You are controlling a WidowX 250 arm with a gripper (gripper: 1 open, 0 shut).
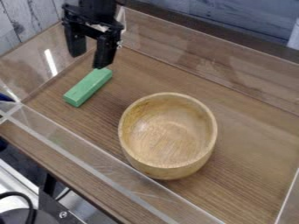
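My gripper (pixel 89 48) hangs at the upper left, dark, with its fingers apart and open, above and behind a green rectangular block (pixel 87 87) lying on the wooden surface. A round tan wooden bowl (pixel 169 153) sits in the lower middle, to the right of the block.
The wooden surface (pixel 243 87) is clear on the right and between the block and the bowl. A pale transparent edge or wall (pixel 59 157) runs along the lower left.
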